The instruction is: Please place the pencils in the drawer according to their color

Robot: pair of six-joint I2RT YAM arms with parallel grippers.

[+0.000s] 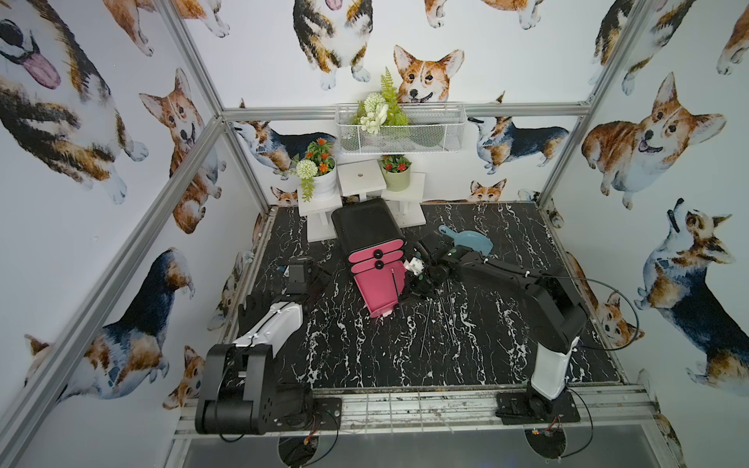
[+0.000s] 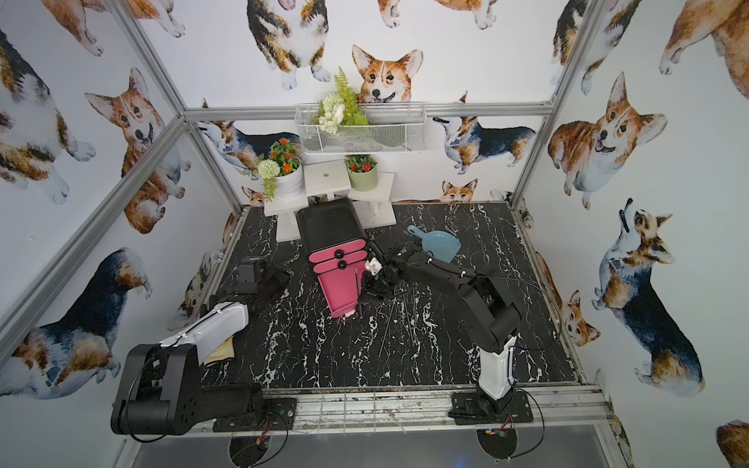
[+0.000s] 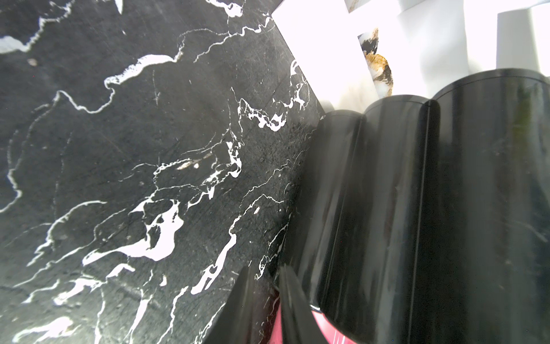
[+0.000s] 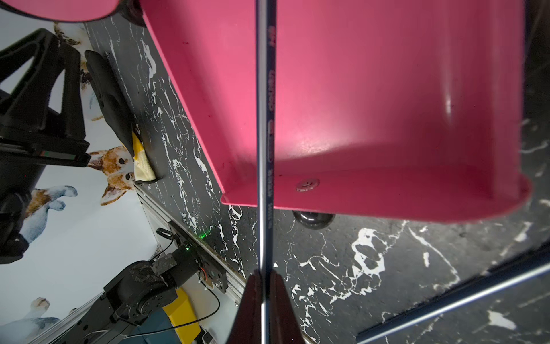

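Note:
A long dark pencil [image 4: 265,137] with a shiny edge is gripped near its lower part in the right wrist view; my right gripper is shut on it. The pencil hangs over the pulled-out lowest pink drawer [image 4: 366,103], whose visible floor is empty. In the top left view this pencil [image 1: 395,284] stands out against the drawer [image 1: 373,290]. My left gripper stands slightly open beside the black drawer cabinet [image 3: 378,218], with nothing between its fingers. Another dark pencil [image 4: 458,304] lies on the table right of the drawer.
More thin pencils [image 1: 426,327] lie on the marbled table near the drawer. A blue dustpan [image 1: 472,240] is behind the right arm. White stands with flower pots [image 1: 396,175] back the cabinet. The table's front right is clear.

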